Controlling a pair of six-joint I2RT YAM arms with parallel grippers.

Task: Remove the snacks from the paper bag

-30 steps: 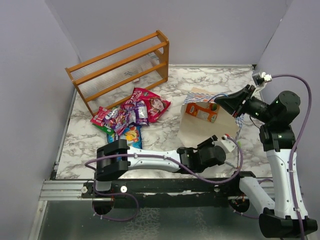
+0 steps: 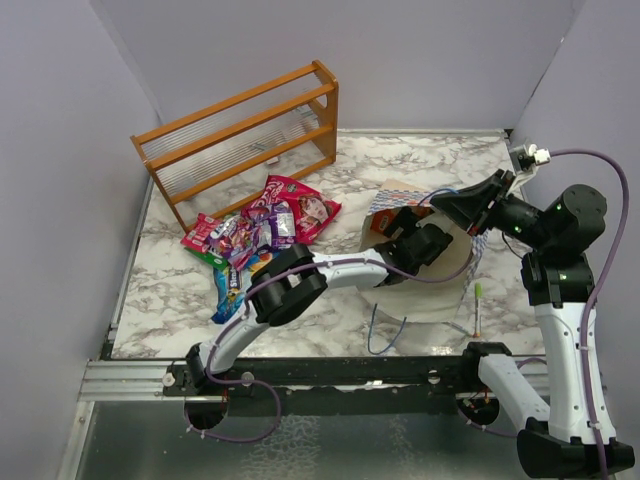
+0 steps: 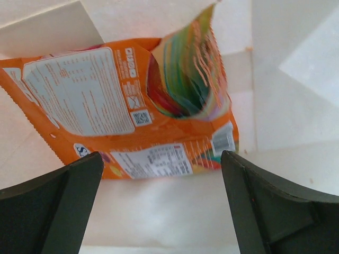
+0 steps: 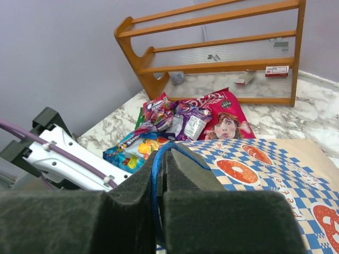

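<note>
The paper bag (image 2: 420, 298) lies opened at the right of the counter, its checked top (image 4: 249, 164) held up by my right gripper (image 2: 478, 215), which is shut on the blue handle (image 4: 157, 181). Inside lies an orange snack packet (image 3: 85, 95); my left gripper is open just over its lower edge, a finger to either side, inside the bag. In the top view the left gripper (image 2: 420, 232) hides much of the packet.
Several colourful snack packets (image 2: 285, 215) are piled on the counter at the left. A wooden rack (image 2: 240, 98) stands behind them. The marble counter (image 2: 165, 310) is free at the front left.
My left gripper has moved back and into the bag over the orange packet, which it now largely covers in the top view. The right arm has barely moved.
</note>
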